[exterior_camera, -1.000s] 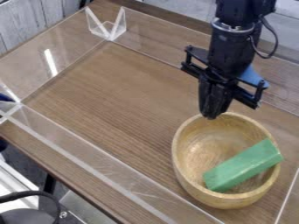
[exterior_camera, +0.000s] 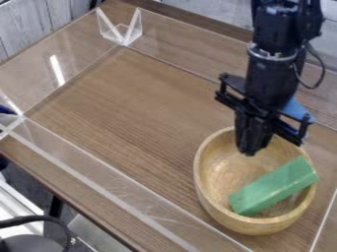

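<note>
A round tan bowl sits at the lower right of the camera view, holding a green block that lies tilted against its right side. My black gripper hangs over the back of the bowl, above and left of the block. It is shut, with nothing visible between its fingers. A blue object shows behind the gripper at the right, mostly hidden.
The wooden table is clear across the middle and left. A small clear-white holder stands at the back left. A black cable runs at the lower left corner.
My gripper has moved a little down the view, toward the bowl. The bowl and green block look unchanged.
</note>
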